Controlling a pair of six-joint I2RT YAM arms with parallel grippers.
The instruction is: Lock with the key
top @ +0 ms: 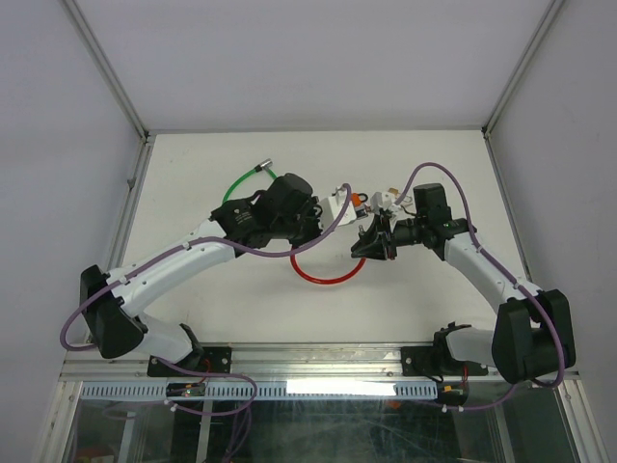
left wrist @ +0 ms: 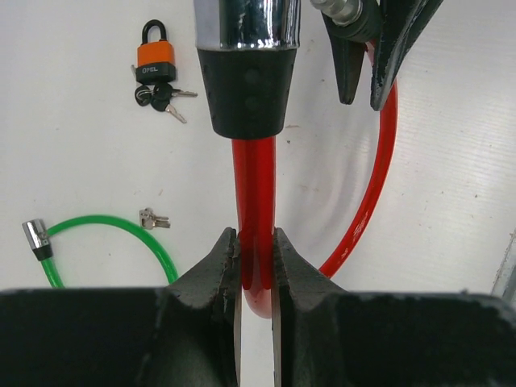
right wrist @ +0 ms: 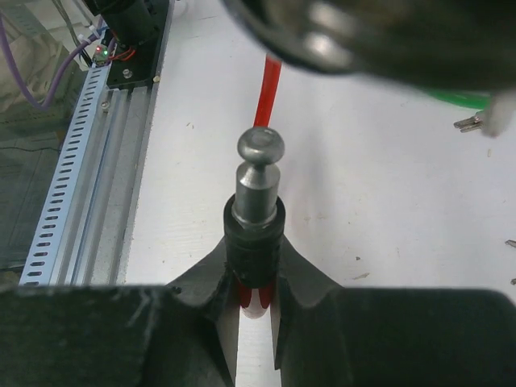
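Observation:
A red cable lock [left wrist: 254, 185] bows between my two grippers above the table. In the left wrist view my left gripper is shut on the red cable just behind its chrome lock head [left wrist: 248, 24] with a black collar. My right gripper is shut on the other end in the right wrist view, on the black sleeve below a silver pin [right wrist: 258, 177] with a rounded tip. Pin and lock head are apart. The blurred lock head [right wrist: 387, 32] looms over the top of the right wrist view.
An orange padlock [left wrist: 156, 60] lies on the table with keys [left wrist: 165, 97] beside it. A green cable lock [left wrist: 105, 219] and more small keys [left wrist: 153, 218] rest nearby. The table's front is clear up to the metal rail [top: 318, 357].

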